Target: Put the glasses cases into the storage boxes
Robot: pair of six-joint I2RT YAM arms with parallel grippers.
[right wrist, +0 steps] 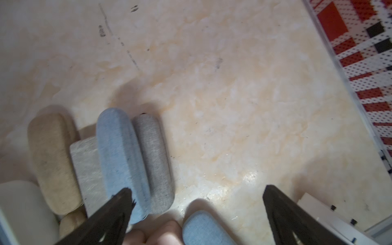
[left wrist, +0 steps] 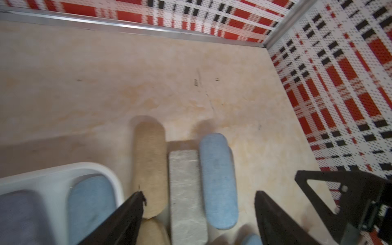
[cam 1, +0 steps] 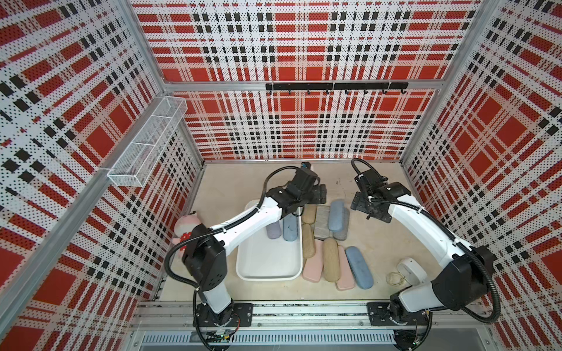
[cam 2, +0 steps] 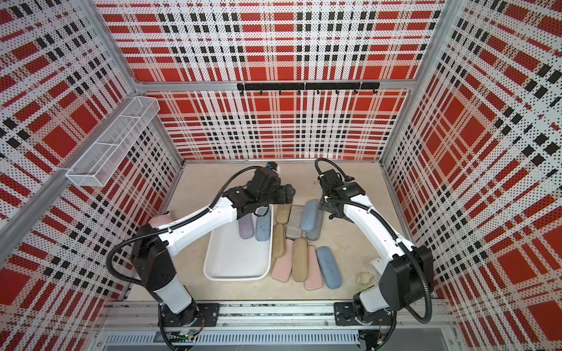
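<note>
In the white box point(cam 1: 263, 263) lie a purple case point(cam 1: 272, 231) and a blue case point(cam 1: 289, 231). Right of it lie tan point(left wrist: 149, 167), grey point(left wrist: 183, 196) and light blue point(left wrist: 218, 179) cases; nearer are pink point(cam 1: 313, 266), tan point(cam 1: 331, 263) and blue point(cam 1: 359, 266) ones. My left gripper is raised above the row beside the box, its fingers apart with nothing seen held. My right gripper hangs open over the right of the row, nothing between its fingers.
A pink toy point(cam 1: 186, 225) sits at the left. A white device point(cam 1: 411, 269) lies at the front right. A wire basket point(cam 1: 140, 152) hangs on the left wall. The back of the table is clear.
</note>
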